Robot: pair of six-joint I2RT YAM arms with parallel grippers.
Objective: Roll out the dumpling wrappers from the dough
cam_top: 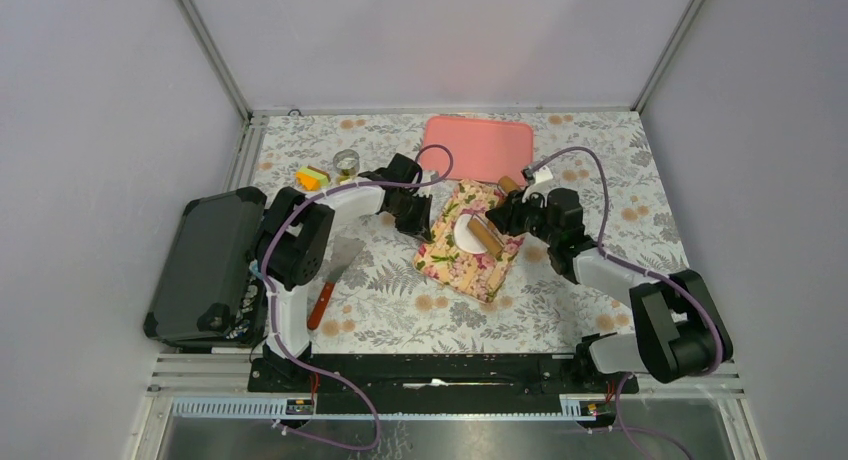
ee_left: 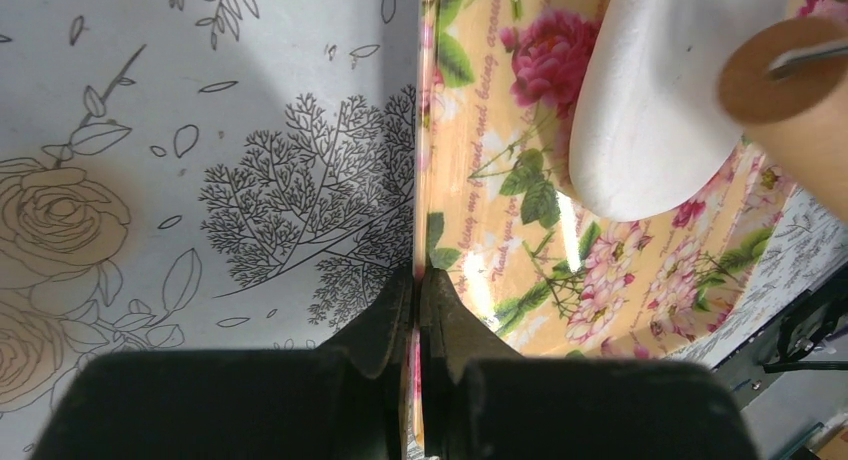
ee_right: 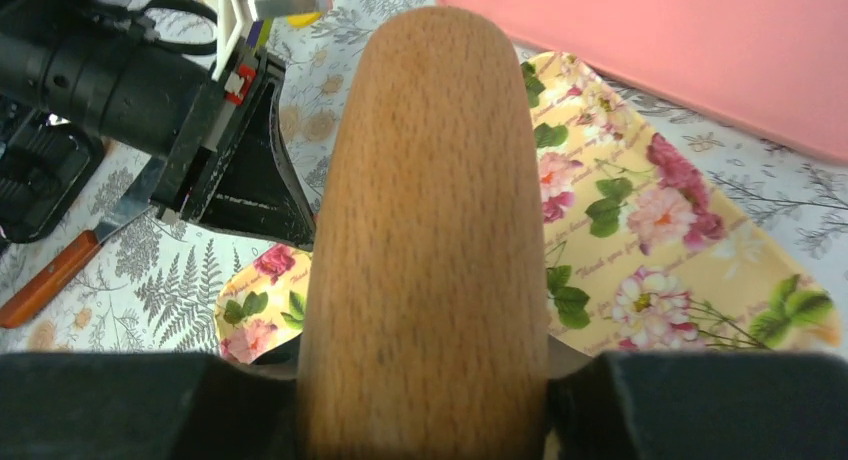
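Observation:
A floral board (cam_top: 455, 270) lies mid-table with a flat white dough piece (cam_top: 466, 236) on it. My left gripper (cam_top: 427, 237) is shut on the board's left edge; in the left wrist view that edge runs between its fingertips. The rolling pin's wooden roller (cam_top: 486, 237) slants over the dough's right side; whether it touches the dough I cannot tell. My right gripper (cam_top: 493, 218) is shut on the pin's wooden handle (ee_right: 425, 210), which fills the middle of the right wrist view and hides the dough there.
A pink tray (cam_top: 478, 145) sits behind the board. A knife with a wooden handle (cam_top: 320, 306) lies to the left, near a dark case (cam_top: 205, 260). A clear round container (cam_top: 346, 162) and a yellow-orange item (cam_top: 312, 178) stand back left. Front right of the table is bare.

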